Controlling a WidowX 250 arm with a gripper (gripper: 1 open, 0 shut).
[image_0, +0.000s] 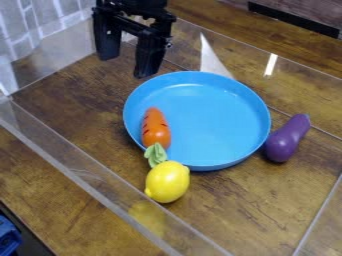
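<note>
The black gripper (128, 58) hangs at the upper left in the camera view, above and behind a blue plate (211, 122); whether its fingers are open or shut is hard to make out. An orange carrot (156, 127) with a green top lies on the left part of the plate, its leaves at the front rim. A yellow lemon (167, 182) lies just in front of the plate. A purple eggplant (286, 138) lies to the right of the plate.
The wooden table (74, 150) is clear at left and lower right. Clear panels run along the sides. A white triangular object (215, 62) is behind the plate. A blue item (8, 238) shows at the lower left corner.
</note>
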